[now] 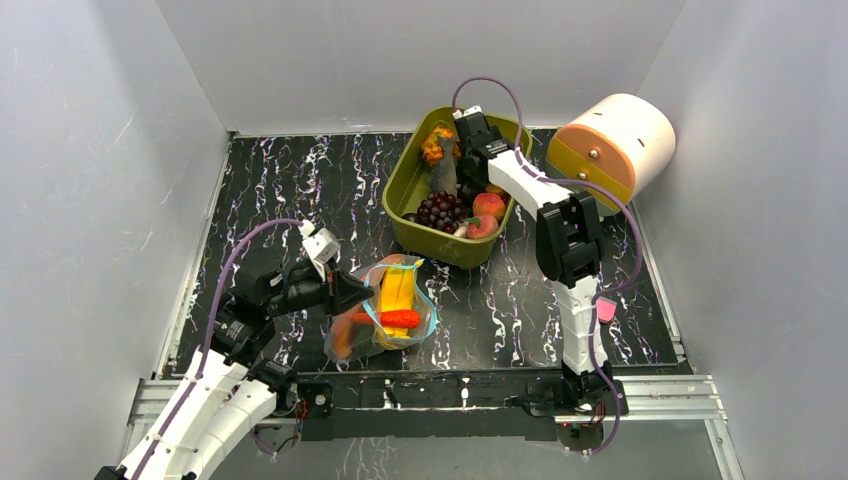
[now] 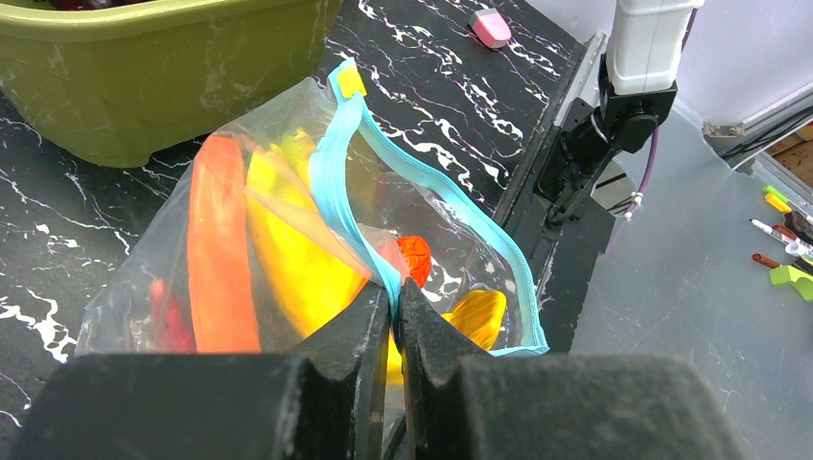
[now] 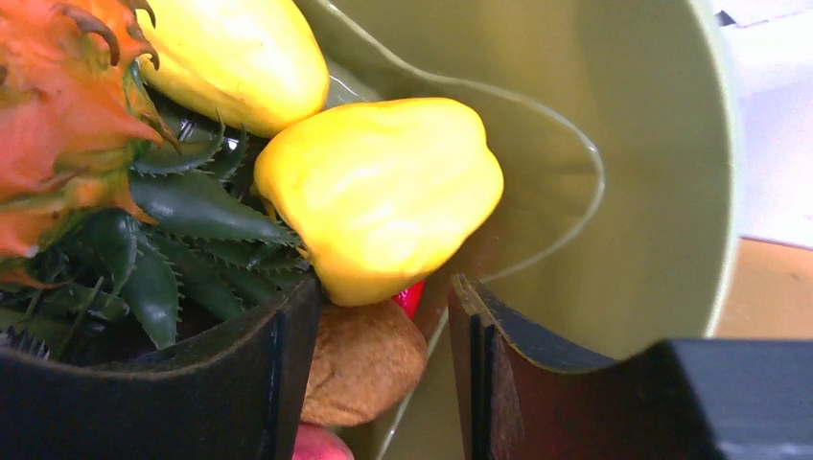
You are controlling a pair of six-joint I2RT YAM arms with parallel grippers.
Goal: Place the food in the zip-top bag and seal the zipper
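The clear zip top bag [image 2: 144,278] with its light blue zipper rim [image 2: 331,182] stands with its mouth spread, holding an orange-red piece, yellow food and other pieces. My left gripper is shut on the near edge of that rim. In the right wrist view my right gripper is partly open inside the green bin. A yellow pepper-like food [image 3: 383,192] lies just beyond its fingertips, and a brown round food [image 3: 369,364] sits low between the fingers, not visibly gripped. From above, the right fingertips are hidden by the arm.
The green bin [image 1: 395,215] also holds grapes [image 1: 441,210], peaches [image 1: 488,206] and a spiky orange fruit [image 3: 67,125]. Its wall rises close to the right gripper. A cream bread box [image 1: 625,140] stands at the back right; a pink block [image 1: 605,310] lies below it.
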